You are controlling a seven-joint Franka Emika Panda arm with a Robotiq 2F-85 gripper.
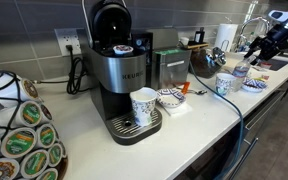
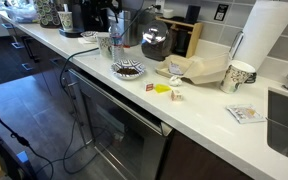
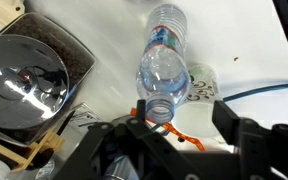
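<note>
A clear water bottle (image 3: 167, 48) with a coloured label stands below my gripper in the wrist view, its cap pointing toward the camera. The dark fingers (image 3: 242, 135) stand apart, with the cap nearer the left one. No grip on the bottle shows. Beside the bottle is a white patterned cup (image 3: 198, 88). In the first exterior view the bottle (image 1: 241, 72) is at the far end of the counter, under the arm; the fingertips are too small there to judge.
A coffee maker (image 1: 122, 75) with a patterned cup (image 1: 144, 103) stands nearer the camera. Along the counter are a bowl (image 1: 171, 97), a plate (image 1: 254, 86) and a blue cable (image 1: 240, 127). In the second exterior view, a bowl (image 2: 128, 71) sits near the front edge.
</note>
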